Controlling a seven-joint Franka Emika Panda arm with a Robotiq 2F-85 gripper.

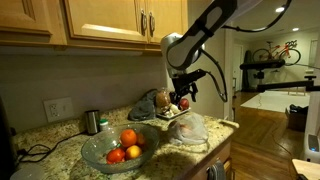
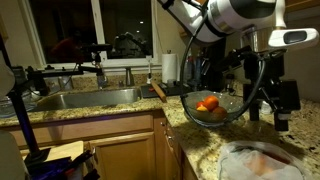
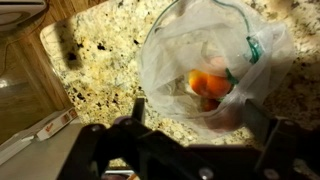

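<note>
My gripper [image 2: 267,115] hangs fingers-down above the counter, open, with nothing between its fingers. Below it in exterior view 2 stands a bowl lined with a clear plastic bag [image 2: 258,163]. In the wrist view, the bag [image 3: 168,62] spreads over the bowl's rim, and orange and red pieces [image 3: 207,84] show inside, partly veiled by plastic. What exactly these pieces are, I cannot tell. A large greenish bowl [image 1: 96,150] holds two orange fruits, a yellow one [image 1: 129,137] and a red one, apart from the gripper.
Along the wall at the back of the counter stands a tray with round items [image 1: 175,112]. A metal canister [image 1: 92,122] and cables are near the wall. Past the counter's front edge lies wooden floor. In exterior view 2 a sink [image 2: 85,98] is at the left.
</note>
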